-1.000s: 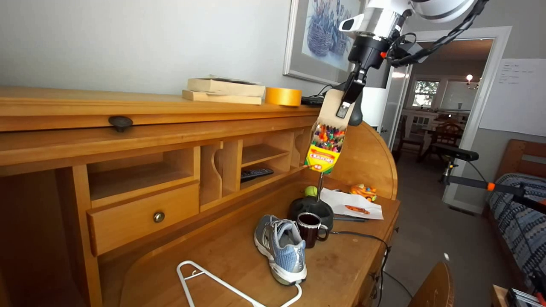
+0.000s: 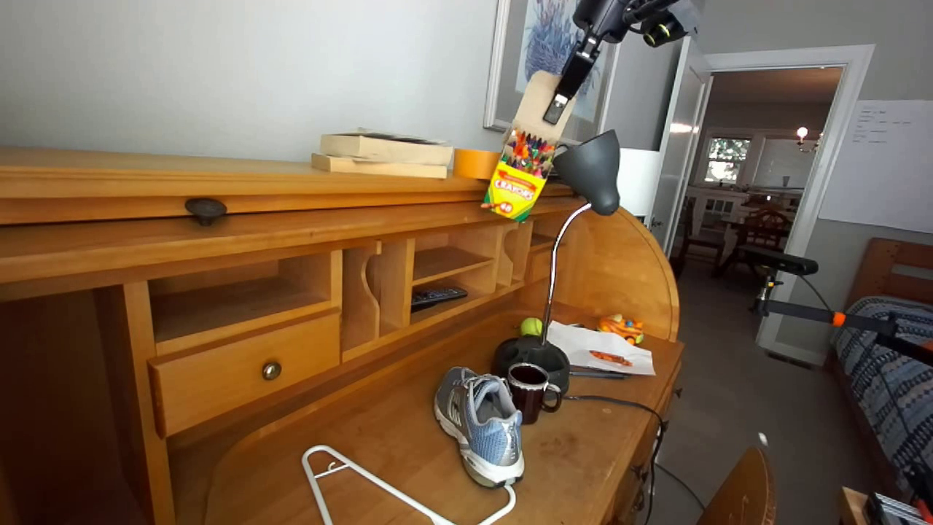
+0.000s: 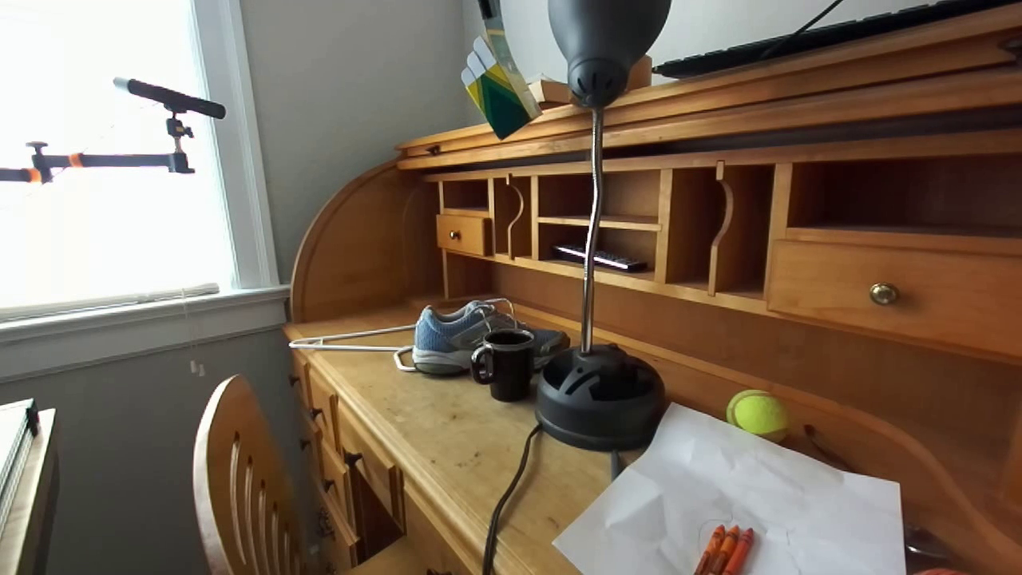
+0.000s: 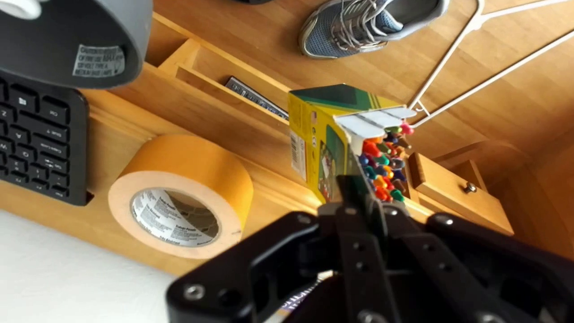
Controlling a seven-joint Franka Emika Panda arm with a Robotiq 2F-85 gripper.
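Observation:
A yellow and green crayon box (image 2: 516, 188) hangs tilted in the air, level with the desk's top ledge. Its cardboard flap is pinched by my gripper (image 2: 556, 109), which is shut on it. Colourful crayon tips (image 4: 385, 167) fill the box's open top in the wrist view. There, the gripper meets the box from below, and the thin flap between its fingers is mostly hidden. In exterior view 2 the crayon box (image 3: 501, 91) shows left of the lamp head, its lower end hanging down.
The lamp head (image 2: 592, 170) is close beside the box. On the top ledge are the tape roll (image 4: 180, 196), keyboard (image 4: 40, 140) and books (image 2: 385, 153). Below stand a shoe (image 2: 481, 424), mug (image 2: 531, 394), hanger (image 2: 376, 480), and paper (image 3: 757, 489) with crayons (image 3: 725, 549).
My gripper has carried the crayon box upward and a little left in exterior view 1, from in front of the lamp's neck to beside its head. The desk items have stayed put.

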